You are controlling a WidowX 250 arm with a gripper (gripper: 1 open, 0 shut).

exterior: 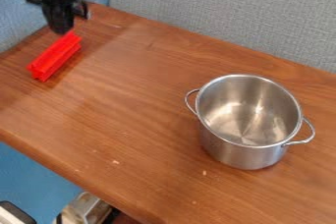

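My gripper (59,24) is at the top left, dark and blurred, hanging just above the far end of a red elongated block (55,57). It looks shut, and nothing shows held in it; the blur hides its fingertips in detail. The red block lies on the wooden table near its left edge. A steel pot (249,122) with two side handles stands upright on the right half of the table, empty inside.
The wooden table (144,90) is clear between the block and the pot. Grey padded walls (223,12) bound the back, blue padding shows at the left, and some metal hardware sits below the lower-left edge.
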